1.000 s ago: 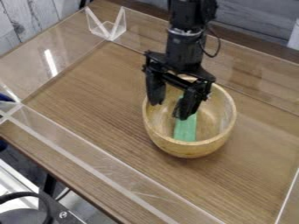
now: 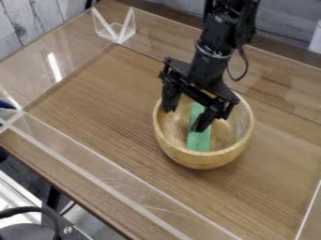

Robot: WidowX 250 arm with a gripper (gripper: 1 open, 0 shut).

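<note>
A wooden bowl (image 2: 204, 154) sits right of the middle of the table, holding an upright green object (image 2: 198, 136). My black arm reaches down from the top centre, its gripper (image 2: 198, 105) low over the bowl's back half, around the top of the green object. The gripper is open, its dark fingers spread; whether they touch the green object I cannot tell.
A small clear plastic piece forms a V shape (image 2: 113, 28) at the upper left. The table is clear left, right and in front of the bowl. Dark equipment shows at the lower-left corner.
The gripper has shifted and turned slightly over the bowl, and its wrist now sits a little differently. The bowl and green object look unmoved.
</note>
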